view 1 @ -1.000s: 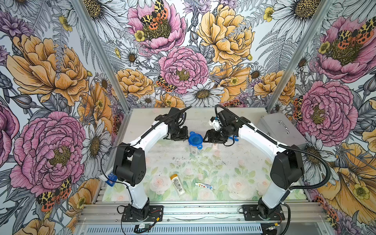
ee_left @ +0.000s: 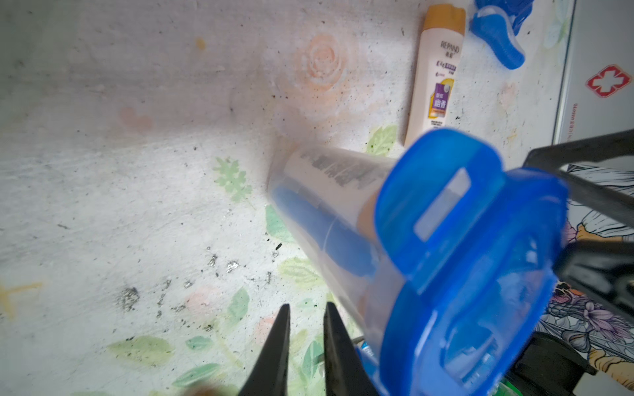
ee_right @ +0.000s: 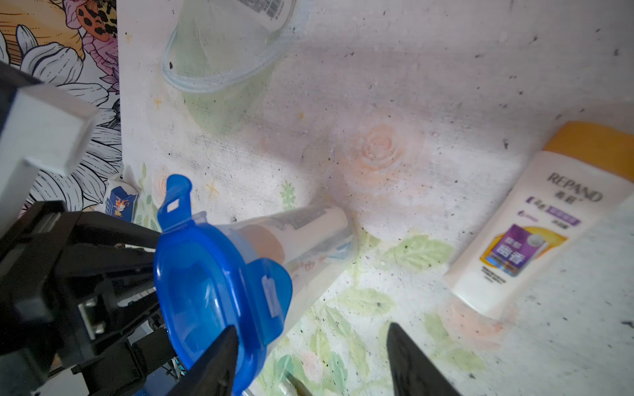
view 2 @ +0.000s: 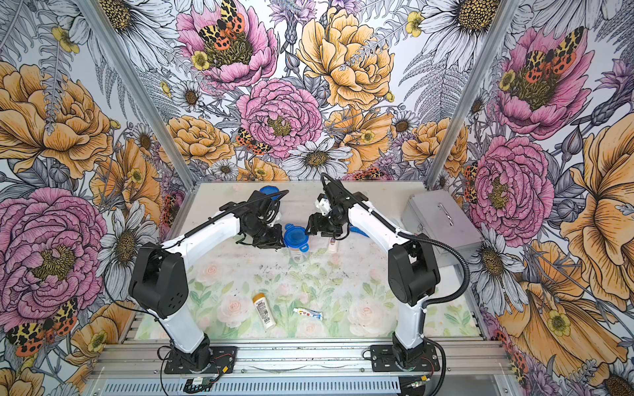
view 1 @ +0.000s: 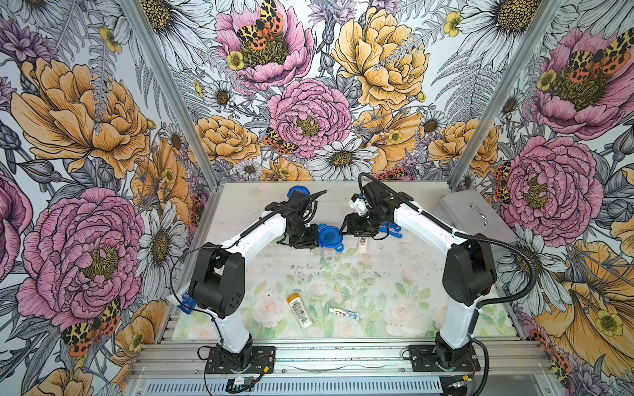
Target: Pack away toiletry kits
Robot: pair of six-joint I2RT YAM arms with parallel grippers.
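A clear toiletry cup (ee_right: pixel 310 250) with a blue lid (ee_right: pixel 204 290) stands between my grippers, items visible inside. My left gripper is at its lid's edge, fingers close together; what lies between them is hard to see. My right gripper is part open beside the cup, one blurred finger over the lid, nothing clearly held. A cream REPAND bottle (ee_right: pixel 521 224) lies beside the cup. A yellow-capped bottle (view 1: pixel 298 310) and a toothpaste tube (view 1: pixel 342 313) lie at the front.
A grey metal case (view 2: pixel 442 224) sits at the right edge. Blue items lie near it, a clear container (ee_right: pixel 231 46) shows in the right wrist view, and another blue lid (view 2: pixel 269 192) is at the back. The front right side is clear.
Both grippers have shifted slightly down, the left one toward the front and the right one toward the back. The lidded cup has moved a little, staying between them.
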